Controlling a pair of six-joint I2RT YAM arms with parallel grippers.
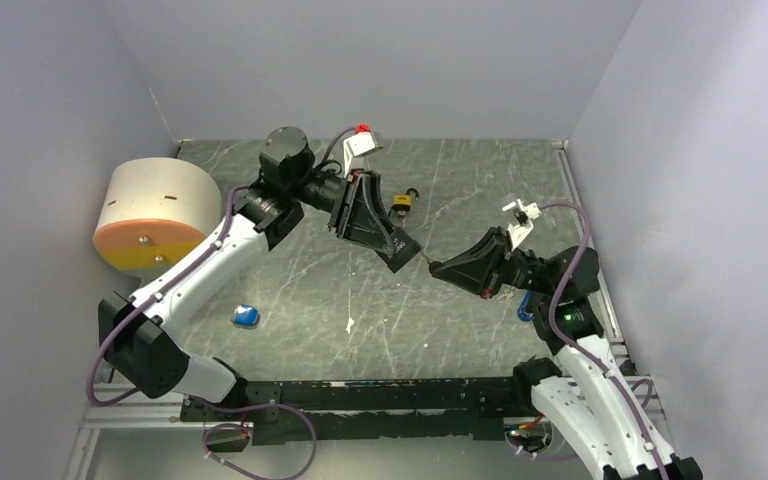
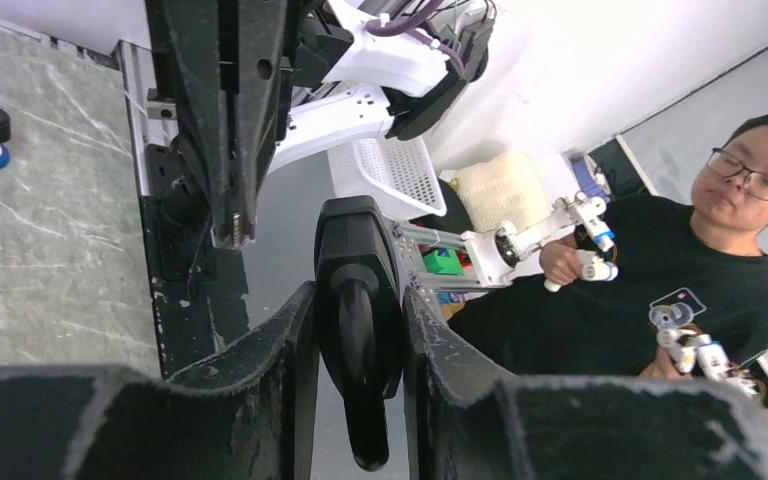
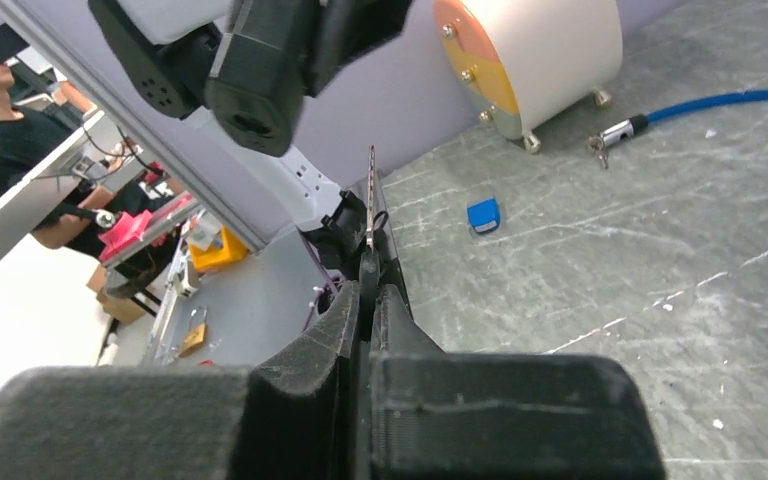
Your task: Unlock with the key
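My left gripper (image 1: 385, 240) is raised mid-table, shut on a black lock (image 2: 355, 290) with a dark body, seen close in the left wrist view. My right gripper (image 1: 438, 268) faces it from the right, shut on a key (image 3: 370, 190), whose thin metal blade points up between the fingertips and toward the lock. Key and lock are apart, with a small gap in the top view. A yellow padlock (image 1: 401, 203) lies on the table behind.
The grey table (image 1: 300, 320) holds a white drum (image 1: 155, 205) at left, a small blue block (image 1: 245, 314), and a blue cable lock (image 3: 720, 100). The front middle is clear.
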